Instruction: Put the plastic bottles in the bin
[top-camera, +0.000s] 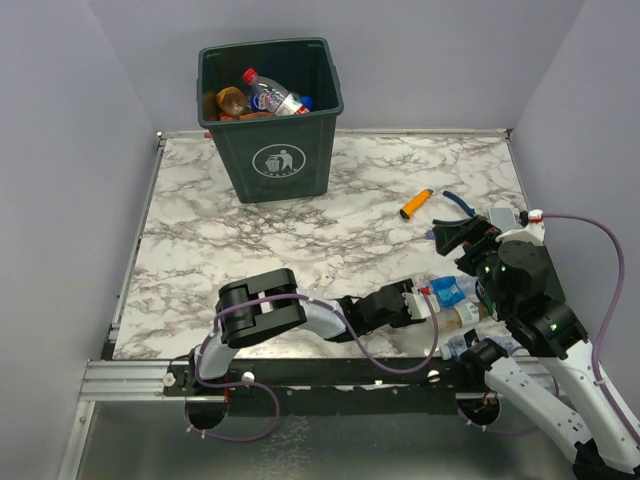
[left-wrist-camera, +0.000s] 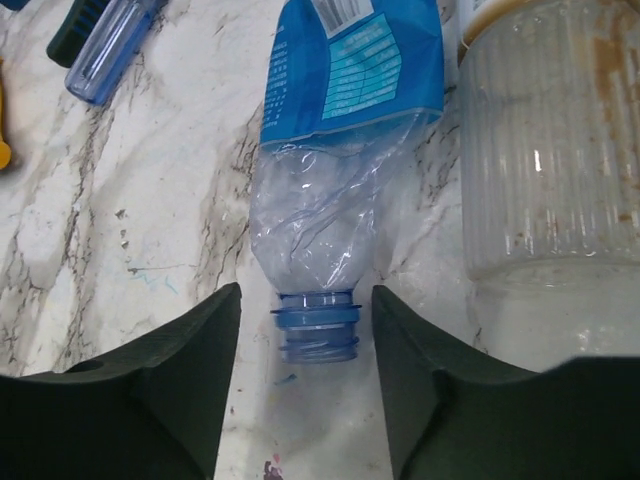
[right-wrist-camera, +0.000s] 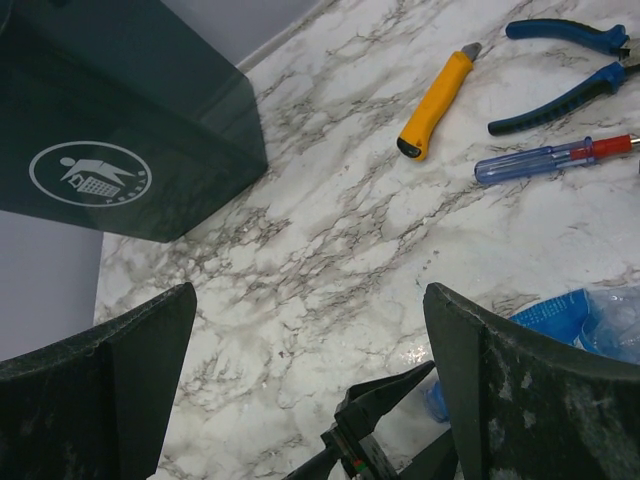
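My left gripper stands part open over the table, its fingers either side of the neck of a crushed clear bottle with a blue label (left-wrist-camera: 352, 75); whether they touch it I cannot tell. A larger clear bottle with brown residue (left-wrist-camera: 550, 140) lies beside it. Another clear bottle (top-camera: 465, 345) lies at the table's front right. My right gripper is open above the table, nothing held between its fingers. The green bin (top-camera: 275, 150) at the back holds several bottles.
A yellow knife (right-wrist-camera: 435, 100), blue pliers (right-wrist-camera: 550, 110) and a screwdriver (right-wrist-camera: 530, 165) lie at the back right. The marble table (top-camera: 230, 240) is clear on the middle and left.
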